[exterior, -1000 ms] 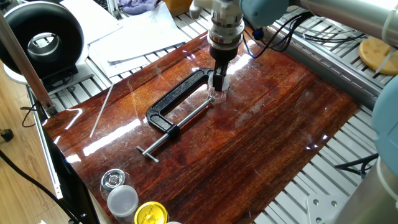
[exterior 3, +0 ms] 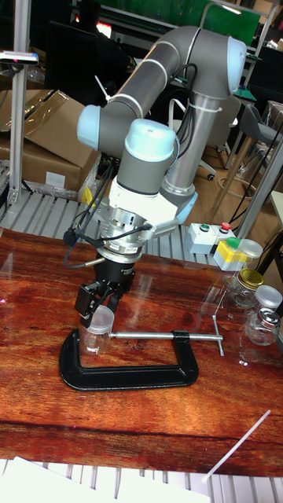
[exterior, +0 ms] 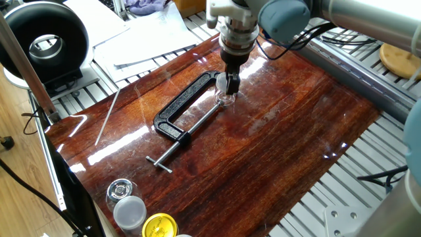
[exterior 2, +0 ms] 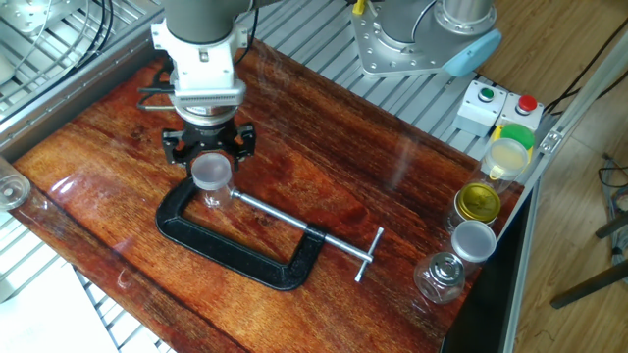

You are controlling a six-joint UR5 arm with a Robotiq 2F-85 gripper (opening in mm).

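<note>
A small clear jar (exterior 2: 218, 198) with a frosted white lid (exterior 2: 211, 171) stands upright at the open end of a black C-clamp (exterior 2: 235, 260). The clamp lies flat on the wooden board, its steel screw (exterior 2: 280, 214) pointing at the jar and its tip close to the glass. Right above the jar, my gripper (exterior 2: 210, 147) points down and is open, its fingers (exterior 3: 86, 302) spread wider than the lid. Whether a finger touches the lid cannot be told. In exterior view 1 the fingers partly hide the jar.
Several other jars stand at one board edge, including a gold-lidded jar (exterior 2: 479, 203), a white-lidded one (exterior 2: 473, 241) and a silver-lidded one (exterior 2: 440, 277). A thin white stick (exterior 3: 237, 446) lies near another edge. Much of the board (exterior: 283, 138) is bare.
The jar has shifted slightly left in exterior view 1, and the clamp has turned a little with its screw tip. My gripper has moved only slightly, seemingly upward.
</note>
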